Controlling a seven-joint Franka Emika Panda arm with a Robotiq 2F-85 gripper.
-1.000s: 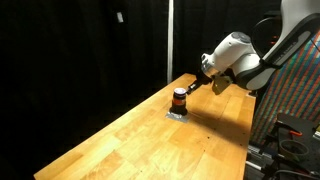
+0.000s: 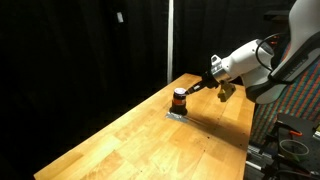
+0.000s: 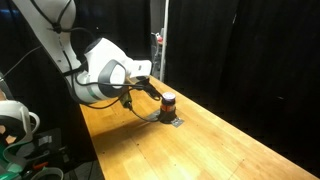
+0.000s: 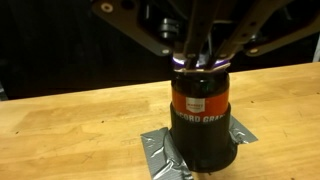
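Observation:
A dark can with an orange-red label stands upright in a black cup-like holder, with silver tape at its foot on the table. Its pale lid faces up in the first exterior view, and the can is also in the second one. My gripper is shut at the can's top, its fingers meeting the lid there. The finger bodies hide much of the lid in the wrist view. From the first exterior view, my gripper reaches in from the right, low and slanted.
The wooden table is bare and clear to the left and in front of the can. A black curtain hangs behind it. Cables lie on a dark stand by the arm's base.
The arm's white wrist section has swung to the right and lower, while the fingertips have stayed at the can's top. The can and its taped holder have not visibly moved.

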